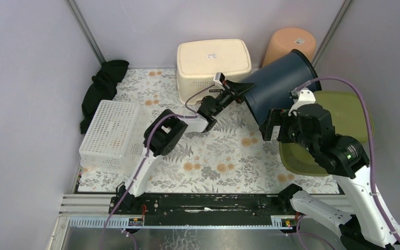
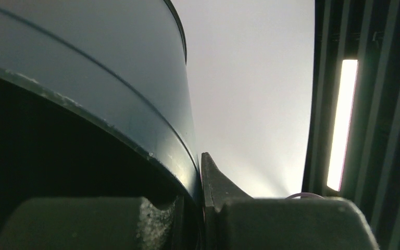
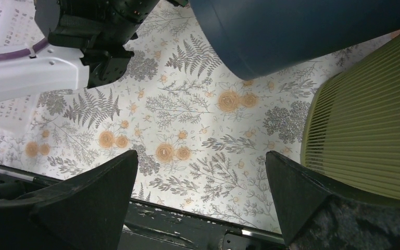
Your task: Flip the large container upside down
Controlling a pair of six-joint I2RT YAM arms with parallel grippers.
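Note:
The large dark blue container point(image 1: 277, 83) is tilted on its side, leaning toward the far right with its base end against the orange container. In the left wrist view the wall of this blue container point(image 2: 109, 57) curves over a dark hollow. My left gripper point(image 1: 244, 88) is shut on its rim at the lower left end. The right gripper point(image 1: 269, 125) stands open beside the blue container, close to its near side. In the right wrist view nothing lies between the fingers, and patterned cloth shows below.
Behind stand a cream lidded box point(image 1: 213, 54) and an orange upturned container point(image 1: 284, 44). Green baskets point(image 1: 304, 161) sit at the right, under the right arm. A white basket point(image 1: 107, 135) and black cloth point(image 1: 104, 86) are at the left. The middle front is clear.

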